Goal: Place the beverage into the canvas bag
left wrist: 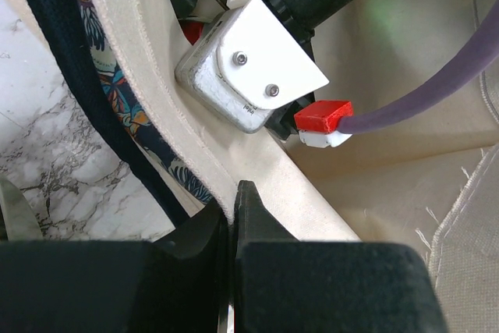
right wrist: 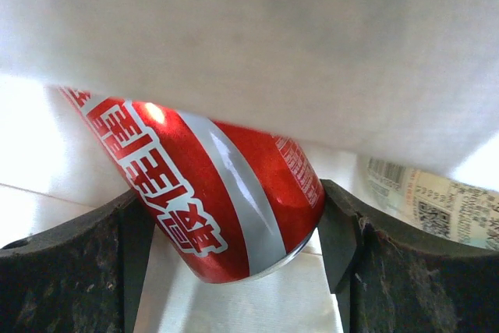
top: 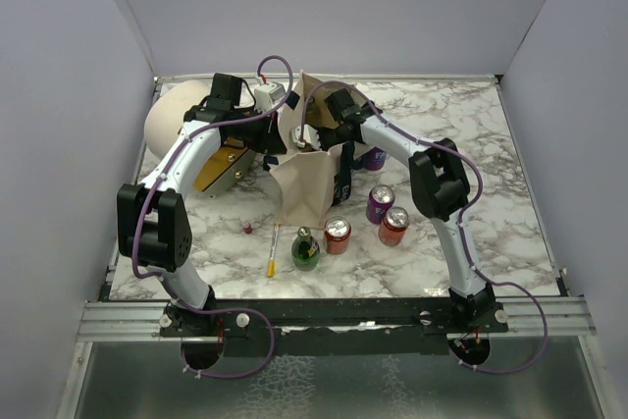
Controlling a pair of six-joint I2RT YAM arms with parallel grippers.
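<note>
The canvas bag (top: 305, 188) stands open at the back centre. My left gripper (top: 278, 144) is at its left rim, shut on that rim's edge, which runs up from between the fingers in the left wrist view (left wrist: 232, 232). My right arm reaches into the bag; in the right wrist view a red can (right wrist: 226, 193) lies in the bag between the fingertips of my right gripper. Whether it is gripped is unclear. A flap of canvas hides part of the can.
Purple cans (top: 381, 203), red cans (top: 337, 236), a green bottle (top: 306, 251) and a screwdriver (top: 273, 257) stand or lie in front. The right of the table (top: 481, 233) is clear.
</note>
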